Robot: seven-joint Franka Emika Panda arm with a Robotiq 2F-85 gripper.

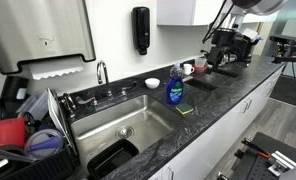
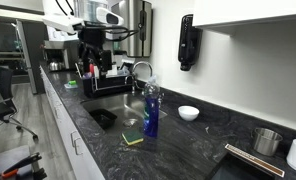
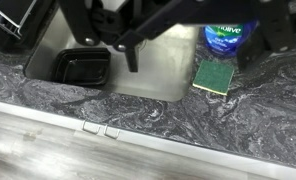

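My gripper is open, its fingers (image 3: 131, 58) wide apart and nothing seen between them. In exterior view 1 it hangs in the air above the counter, right of the sink; in exterior view 2 the gripper (image 2: 91, 68) is high at the left. A blue soap bottle (image 1: 174, 91) stands upright on the counter beside the sink. Near its base lies a green-topped sponge (image 1: 185, 109), which the wrist view also shows as a green sponge (image 3: 213, 76). The bottle (image 3: 226, 38) is partly hidden there by the gripper.
The steel sink (image 1: 150, 122) holds a black tub (image 1: 113, 156). A white bowl (image 2: 188, 113) sits toward the wall. A crowded dish rack (image 1: 56, 166) fills the left end, and a metal pot (image 2: 266, 140) is at the right in exterior view 2. The counter (image 2: 178, 150) between is mostly clear.
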